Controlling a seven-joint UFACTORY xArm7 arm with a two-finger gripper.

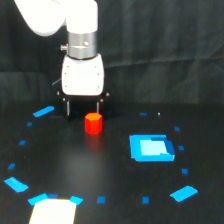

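A red block (pixel 93 123) stands on the dark table, left of the middle of the view. Just behind and above it hangs my gripper (pixel 84 104), its dark fingers spread apart. One fingertip shows to the left of the block and the other is close to its upper right edge in the picture. No object shows between the fingers. How far the fingertips are from the block in depth is hard to judge.
To the right lies a blue square (pixel 136 148) with a white centre. A pale object (pixel 53 212) is cut off at the bottom edge. Blue tape strips (pixel 183 193) and small blue marks dot the table. Most of the dark surface is clear.
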